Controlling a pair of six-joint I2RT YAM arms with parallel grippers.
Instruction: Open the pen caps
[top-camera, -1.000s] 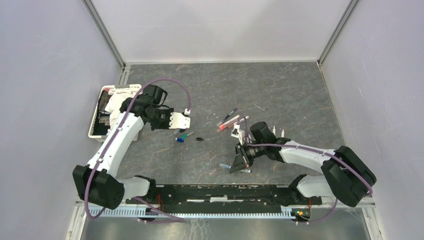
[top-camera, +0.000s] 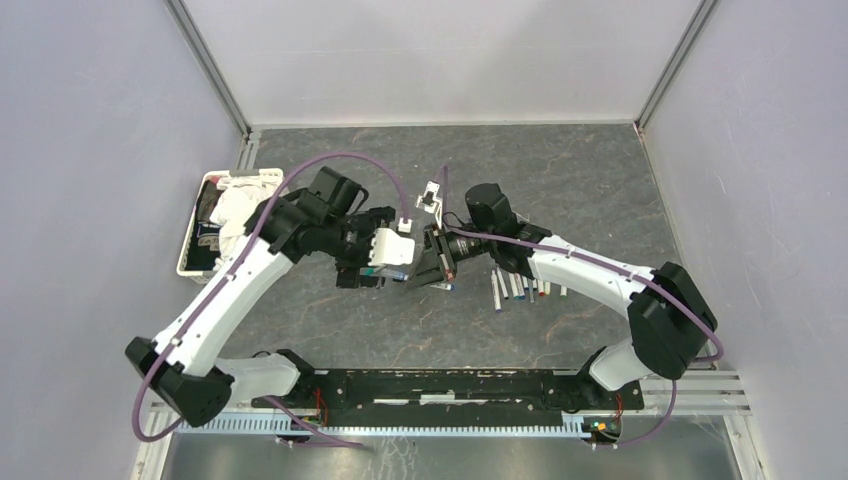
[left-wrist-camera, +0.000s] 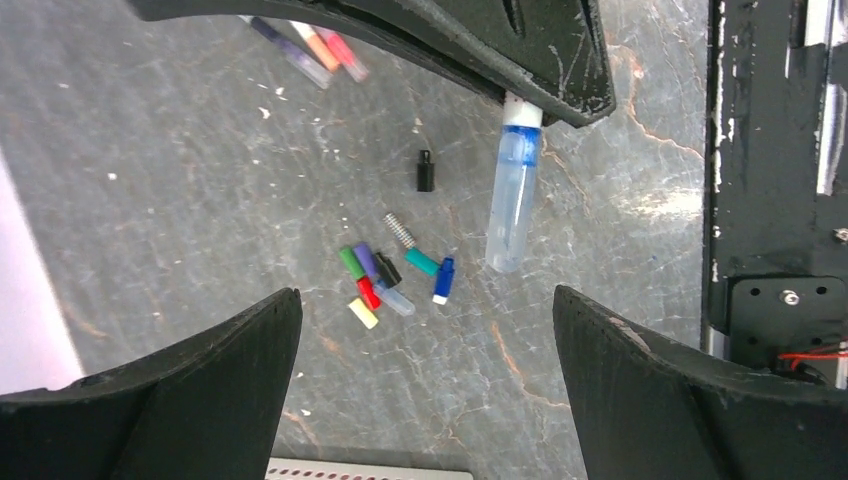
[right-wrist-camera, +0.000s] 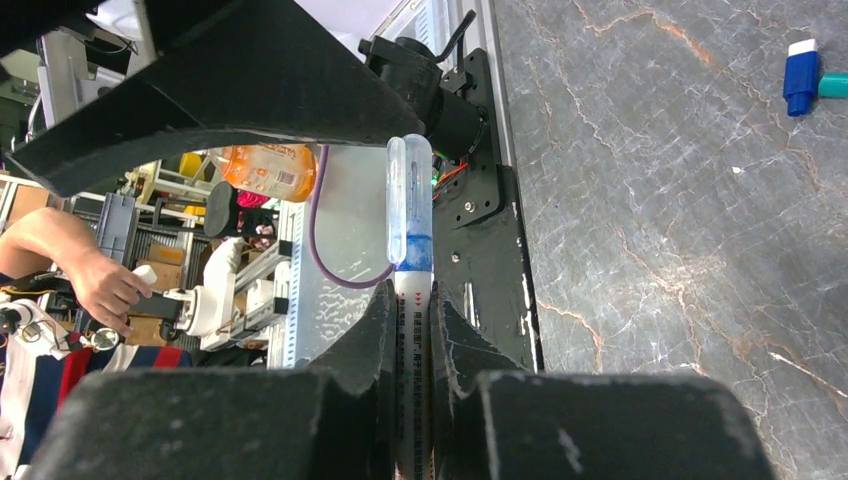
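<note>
A white-barrelled pen stands between the fingers of my right gripper, which is shut on it. Its clear cap with a blue band sticks out past the fingertips. Seen from the left wrist, that capped end lies ahead of my left gripper, between its widely parted fingers and right of centre. The left fingers stand open and do not appear to touch the cap. Loose caps, among them a blue one, a teal one and a black one, lie on the table.
Several pens lie in a row below the right forearm. A white basket with cloth stands at the left. Both grippers are close together over mid-table. The back of the table is clear.
My right gripper has risen from the front of the table toward the middle with the pen. The left gripper has moved right, and the right one left.
</note>
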